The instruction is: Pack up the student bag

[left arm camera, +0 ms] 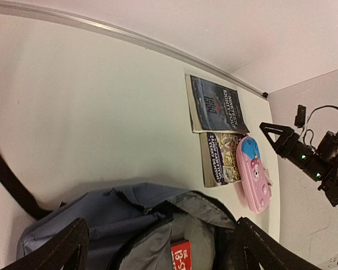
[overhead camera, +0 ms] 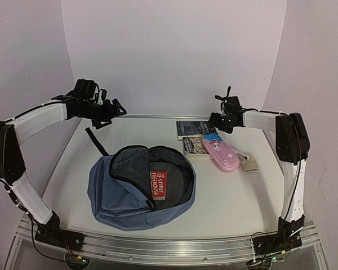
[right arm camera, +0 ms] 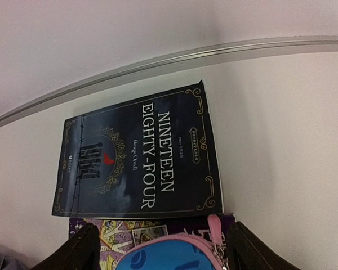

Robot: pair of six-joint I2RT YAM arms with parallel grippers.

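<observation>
The blue-grey bag [overhead camera: 121, 208] lies unzipped at the left middle of the table, a red-labelled Treehouse book [overhead camera: 158, 184] inside it. At the back lies the dark Nineteen Eighty-Four book [right arm camera: 141, 154]; a second, patterned book [left arm camera: 222, 159] touches its near side. A pink pencil case [overhead camera: 221, 154] with a blue top rests partly over that second book. My left gripper [overhead camera: 114, 112] hangs open and empty above the table's back left. Open with nothing held, my right gripper [overhead camera: 219, 122] hovers over the back book's right end; in its wrist view the fingers [right arm camera: 79, 250] are wide apart.
Right of the pencil case are a small beige item [overhead camera: 249, 164] and a white stick-like thing [overhead camera: 240, 153]. A black strap [overhead camera: 96, 141] stretches from the bag toward the back left. The table's front right is clear; walls enclose the back and sides.
</observation>
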